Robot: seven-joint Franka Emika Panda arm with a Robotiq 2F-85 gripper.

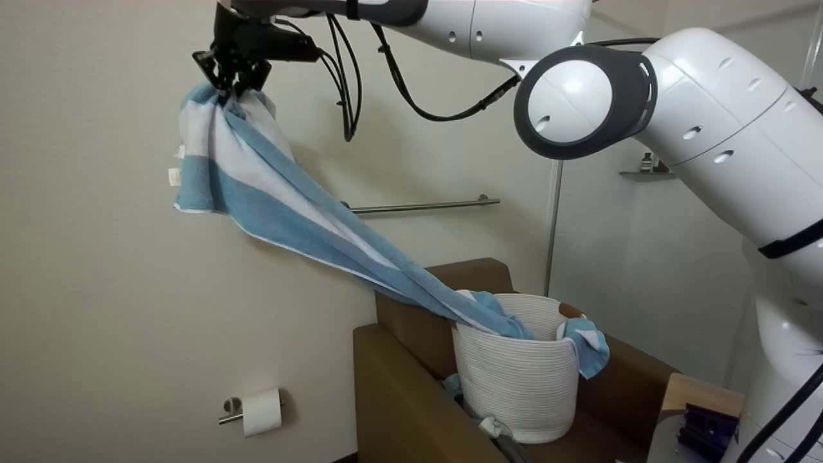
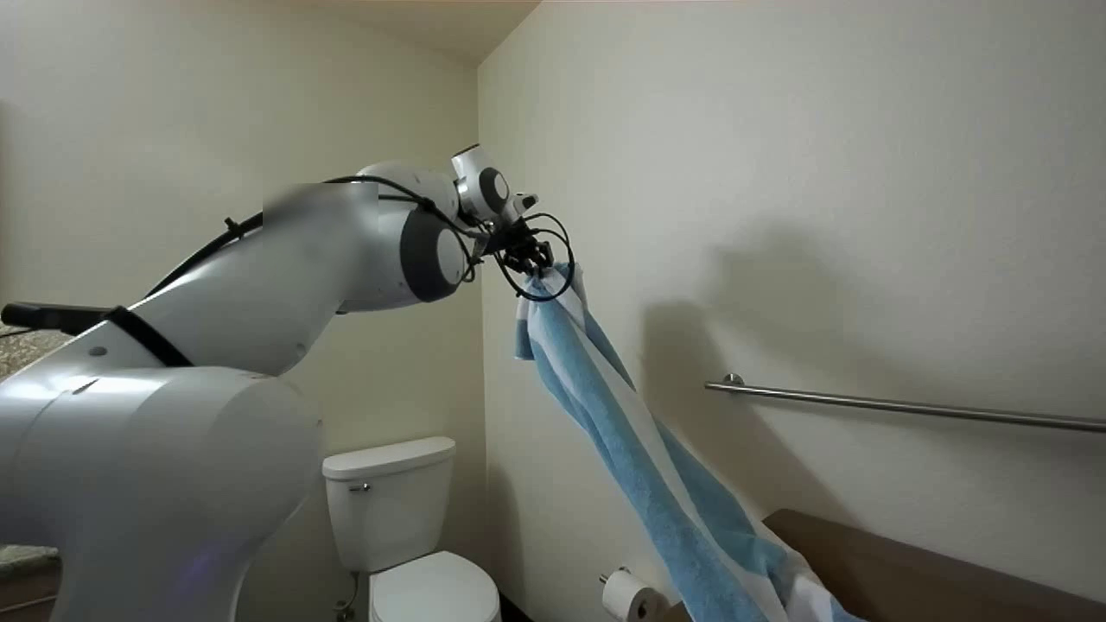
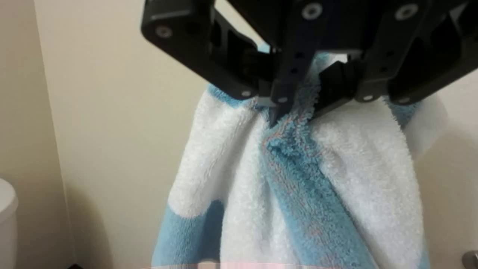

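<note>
High at the upper left of exterior view 1, my gripper is shut on a blue-and-white striped towel. From there the towel stretches down to the right, over the rim of a white woven basket, with its lower end inside. In the wrist view, the gripper pinches a bunched fold of the towel, which hangs in pleats below the fingers. Exterior view 2 shows the towel running down past the lower frame edge. How much of it lies in the basket is hidden.
The basket stands on a brown armchair. A blue-and-white cloth drapes over its right rim. A metal towel bar is fixed to the wall behind. A toilet paper roll and a toilet are lower down. The wall at left is bare.
</note>
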